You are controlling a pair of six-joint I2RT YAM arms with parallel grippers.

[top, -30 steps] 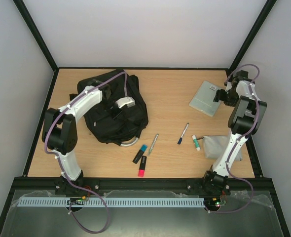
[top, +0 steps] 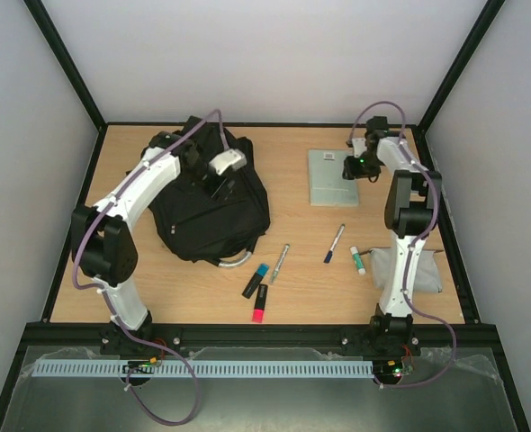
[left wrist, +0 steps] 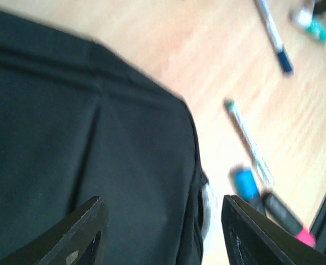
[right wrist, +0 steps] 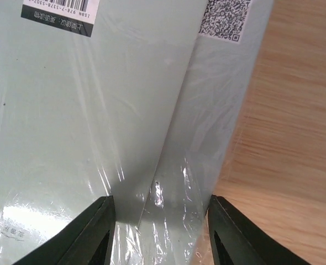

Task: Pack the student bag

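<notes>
The black student bag (top: 207,220) lies flat on the left of the table. Over its upper part hovers my left gripper (top: 220,190); in the left wrist view its fingers (left wrist: 91,234) stand apart, black bag cloth beneath, nothing held between them. At the back right, my right gripper (top: 349,167) is shut on the side edge of a grey-green book (top: 327,186). Up close, the book (right wrist: 96,121) is in clear shiny wrap and shows two overlapping grey layers with printed labels. The right fingers (right wrist: 99,226) pinch at its right edge.
In front of the bag lie a blue-capped marker (top: 256,280), a pink-ended marker (top: 260,303) and a slim pen (top: 280,264). Another pen (top: 335,243), a green-and-white glue stick (top: 357,260) and a grey pouch (top: 426,272) lie front right. The table between bag and book is clear.
The book has moved left with my right gripper and turned from tilted to nearly straight. My left gripper has shifted slightly up and back over the bag, whose top part has changed shape.
</notes>
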